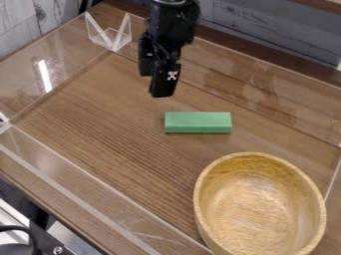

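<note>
My black gripper hangs over the upper middle of the wooden table, pointing down and open. A green rectangular block lies flat on the table below and to the right of it. A large pale yellow bowl sits at the lower right, apart from the block.
Clear plastic pieces show at the upper left and along the left side. A grey wall runs along the back. The middle left of the table is bare. A dark cable is at the bottom left corner.
</note>
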